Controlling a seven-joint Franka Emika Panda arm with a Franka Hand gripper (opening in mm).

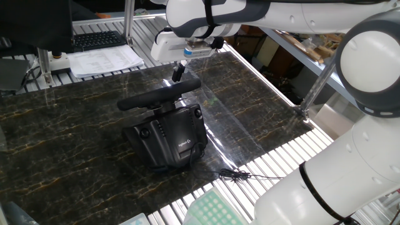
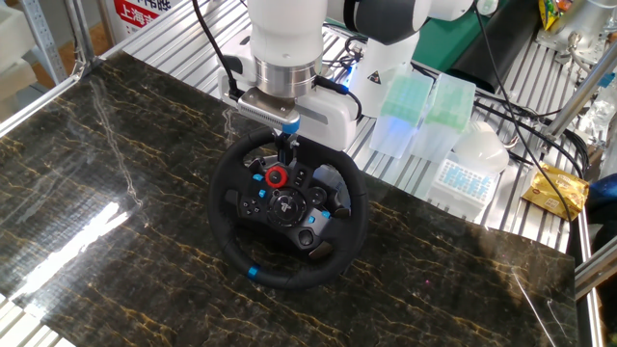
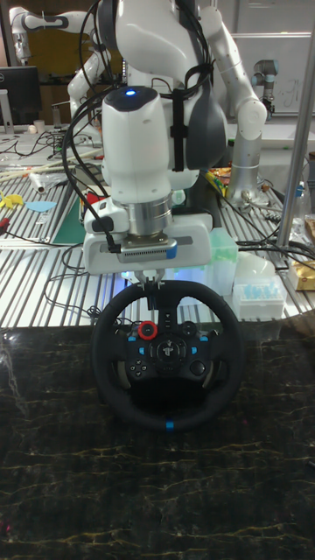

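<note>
A black steering wheel (image 2: pixel 358 207) on its base stands on the dark marbled table. Its face carries a red dial (image 2: pixel 277 176) and several blue-marked buttons. In exterior view 1 the wheel's housing (image 1: pixel 169 139) is seen from behind. My gripper (image 1: pixel 179 72) points down at the far side of the rim in that view, on the wheel's face side. From above, its narrow black fingertips (image 2: pixel 282 154) overlap the upper inside of the rim, near the red dial. The fingers (image 3: pixel 154 300) look close together, with nothing visible between them. Whether they touch the wheel is unclear.
A black cable (image 1: pixel 234 174) trails from the wheel base toward the arm. Translucent green-tinted boxes (image 2: pixel 402 111) and a white tip rack (image 2: pixel 463 188) stand on the slatted surface beside the robot base. Around the wheel, the marbled table (image 2: pixel 116 212) is largely clear.
</note>
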